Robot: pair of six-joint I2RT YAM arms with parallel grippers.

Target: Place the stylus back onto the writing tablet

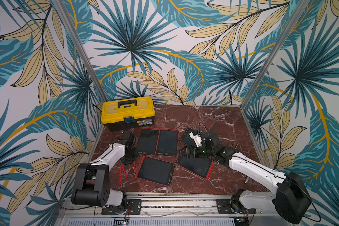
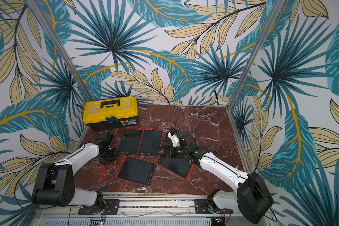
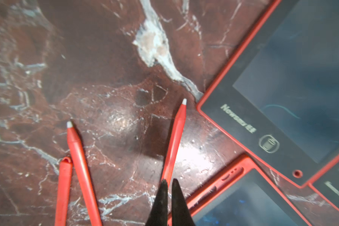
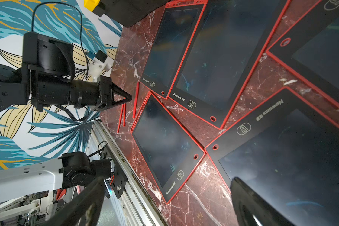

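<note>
In the left wrist view a red stylus [image 3: 174, 139] with a white tip lies on the table, its lower end reaching my left gripper. Only a narrow gap shows between those fingertips; whether the stylus is between them is unclear. Two more red styluses, one white-tipped [image 3: 81, 165] and one with its looped end up [image 3: 64, 188], lie to the left. Beside the gripper is a red-framed writing tablet [image 3: 244, 203], an empty slot [image 3: 226, 179] along its edge. My right gripper stands open above the right-hand tablets, nothing visible between its widely parted fingers.
Two tablets [image 1: 147, 141] [image 1: 167, 143] lie side by side at the back, and others [image 1: 194, 165] rest under the right arm. A yellow-lidded toolbox [image 1: 128, 110] occupies the back left corner. Bare table shows at the back right.
</note>
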